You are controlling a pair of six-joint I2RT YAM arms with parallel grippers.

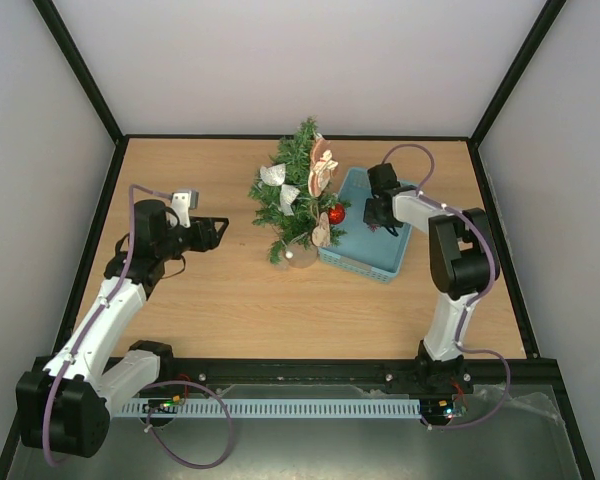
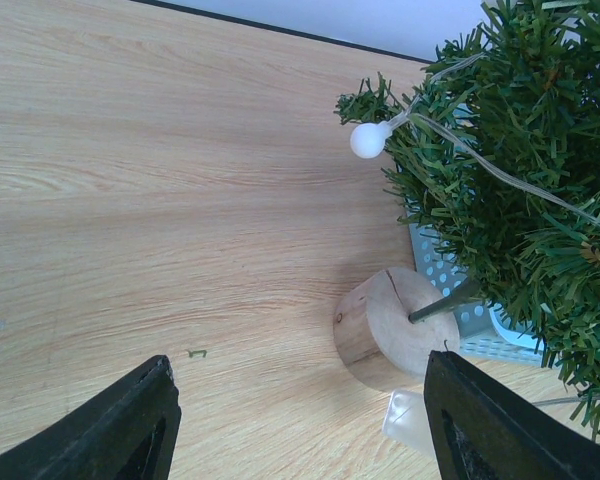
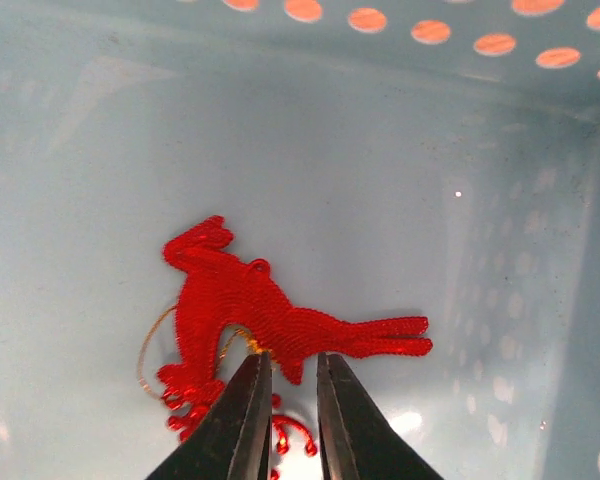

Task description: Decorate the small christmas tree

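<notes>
The small christmas tree (image 1: 298, 185) stands mid-table on a round wooden foot (image 2: 370, 330), with ribbons, bows and a red ball (image 1: 337, 214) on it. Right beside it, the blue basket (image 1: 365, 266) holds a flat red animal-shaped ornament (image 3: 245, 300) on its floor, a thin gold loop showing at it. Over that ornament is my right gripper, its fingers parted by a narrow gap and none of the ornament clearly gripped; they hide part of its lower end. Left of the tree, my left gripper hangs wide open above bare table, empty.
A small white bulb (image 2: 369, 140) on a clear wire sticks out from the branches. Near the wooden foot lies a pale clear box (image 2: 408, 420) with a wire. Bare tabletop (image 1: 240, 310) spreads in front of the tree.
</notes>
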